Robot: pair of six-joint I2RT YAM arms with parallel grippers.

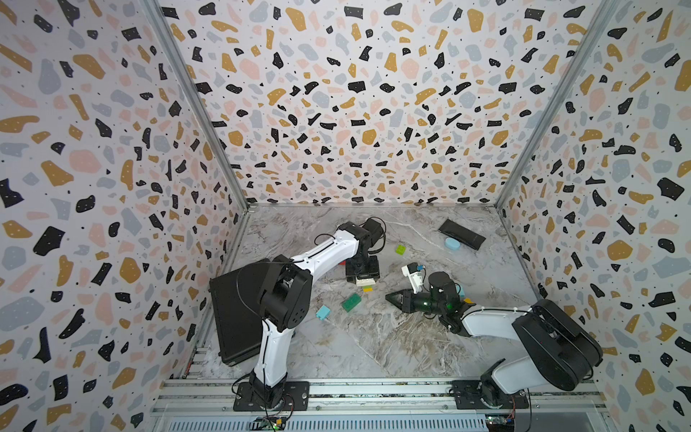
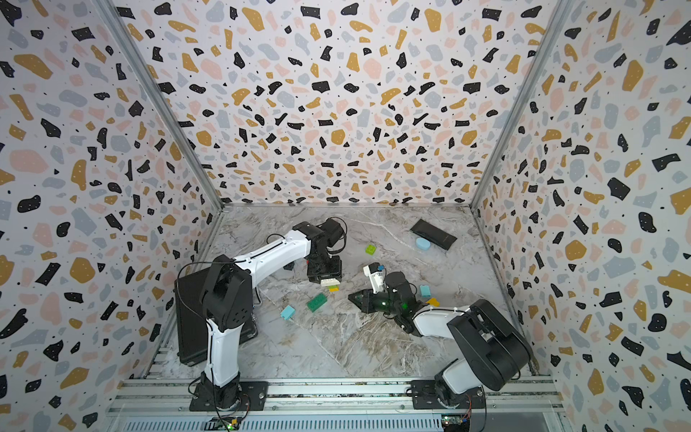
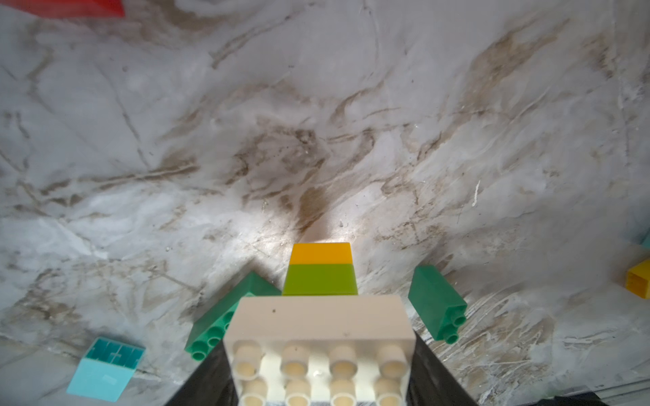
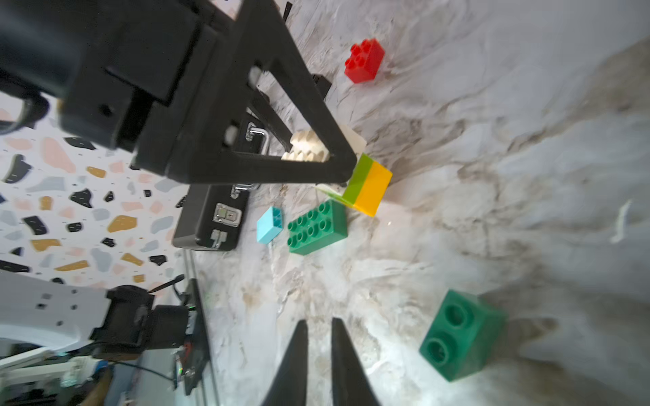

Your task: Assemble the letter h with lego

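Note:
My left gripper is shut on a cream brick (image 3: pixel 319 318) with several studs. From that brick's far side stick out a lime brick (image 3: pixel 319 279) and a yellow-orange brick (image 3: pixel 321 253), held above the marble table. In the right wrist view a small green brick (image 4: pixel 463 335) lies on the table, to the right of my right gripper. That gripper's blurred fingers (image 4: pixel 298 358) stand a little apart, nothing visible between them. A longer green brick (image 4: pixel 317 228) rests beyond, below the left gripper. In the top views my right gripper hides the small green brick.
A red brick (image 4: pixel 364 61), a light blue brick (image 1: pixel 323 311) and a lime brick (image 1: pixel 400 249) lie loose. A black case (image 1: pixel 234 316) stands at the left. A dark flat piece (image 1: pixel 462 234) and a light blue round piece (image 1: pixel 451 243) lie back right. The front middle is clear.

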